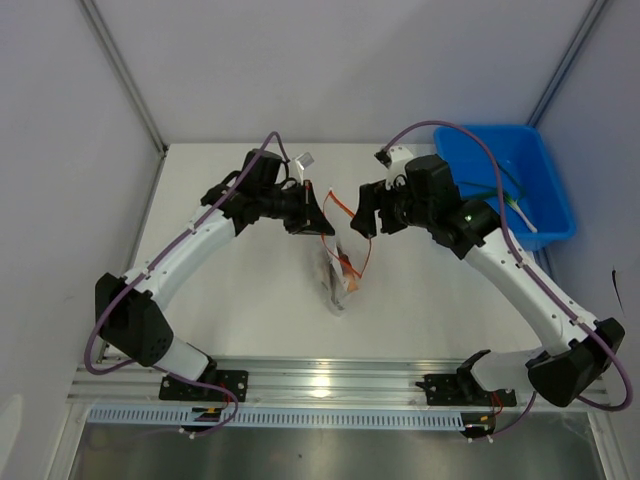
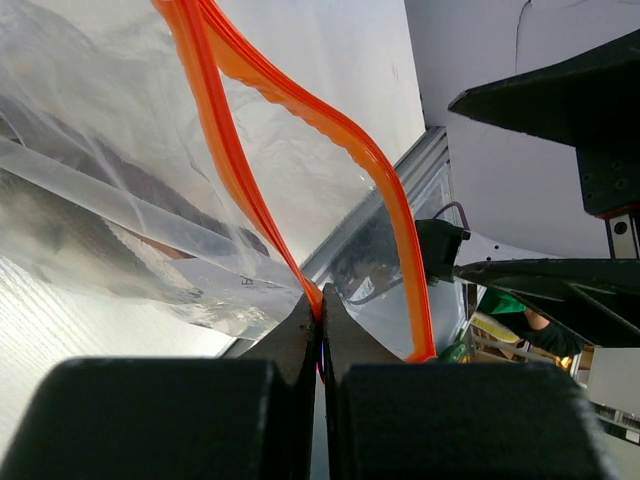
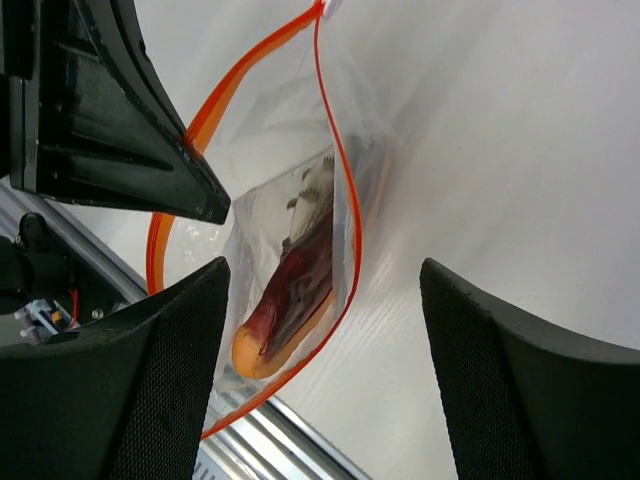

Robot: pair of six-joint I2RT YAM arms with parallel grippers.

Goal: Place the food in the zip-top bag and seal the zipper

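Observation:
The clear zip top bag [image 1: 330, 270] with an orange rim stands mouth-open mid-table. My left gripper is shut on its orange rim [image 2: 228, 165], the strip pinched at the fingertips. In the right wrist view, a brown-orange, elongated food item [image 3: 285, 300] lies inside the bag, below the mouth. My right gripper has its fingers [image 3: 190, 330] well apart, with no food held between them. From above, the right gripper [image 1: 366, 222] hangs just right of the bag's mouth.
A blue bin [image 1: 555, 190] at the back right holds a green and white vegetable [image 1: 515, 208]. The white table [image 1: 220, 300] is clear on both sides of the bag. A metal rail [image 1: 320, 372] runs along the front.

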